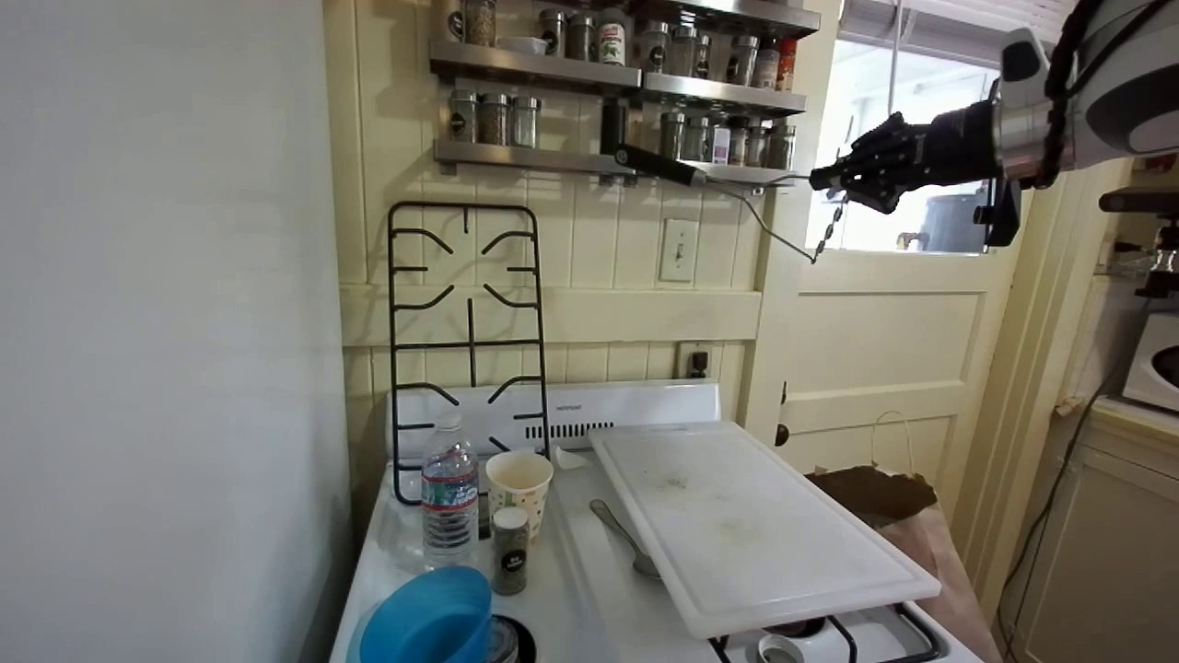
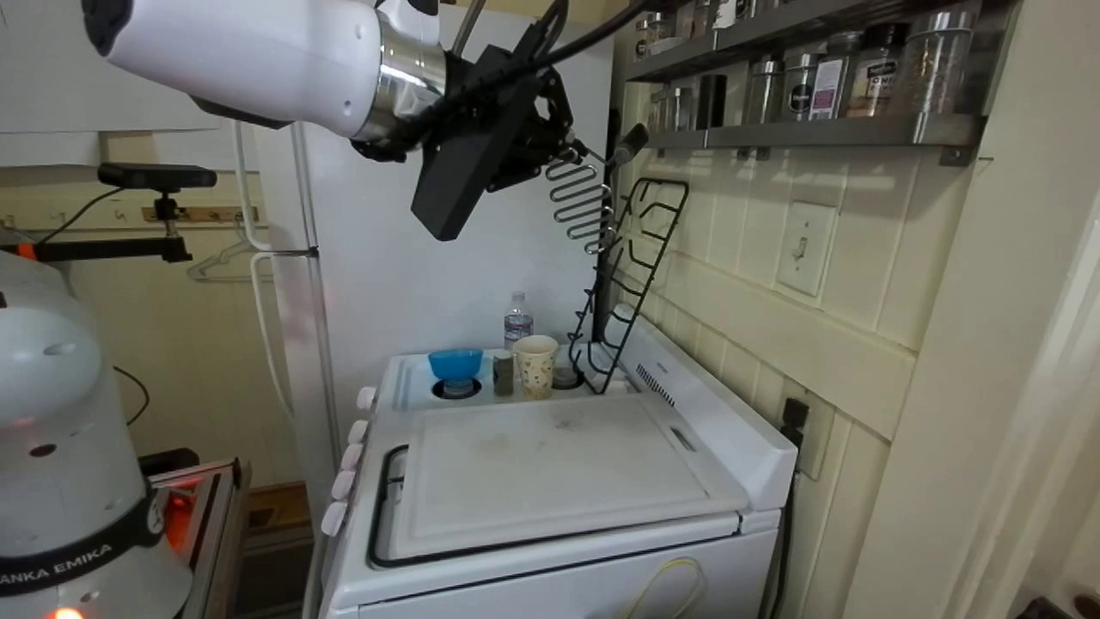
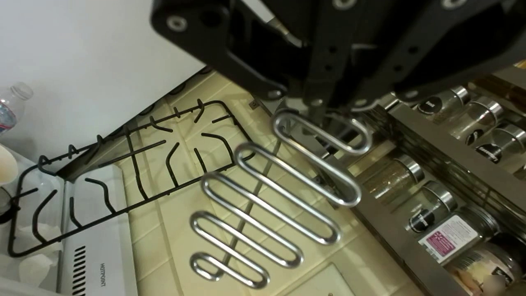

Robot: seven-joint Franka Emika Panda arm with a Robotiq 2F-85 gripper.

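Observation:
My gripper [image 1: 820, 177] is up in the air, high above the stove's right side, and shut on a wire masher. The masher's black handle [image 1: 659, 165] points left toward the spice shelves, while its bent wire neck hangs below the fingers. In the wrist view the zigzag wire head [image 3: 299, 259] spreads out beneath the gripper. Exactly where the fingers pinch the metal is dark and partly hidden. From the other side, the zigzag head [image 2: 583, 206] hangs below the gripper [image 2: 569, 150].
A white cutting board [image 1: 752, 519] covers the stove's right side. Left of it are a spoon [image 1: 626, 540], paper cup [image 1: 519, 486], water bottle [image 1: 449, 497], spice jar [image 1: 509, 552] and blue bowl [image 1: 426, 619]. A burner grate [image 1: 469, 344] leans on the wall under spice shelves [image 1: 536, 68].

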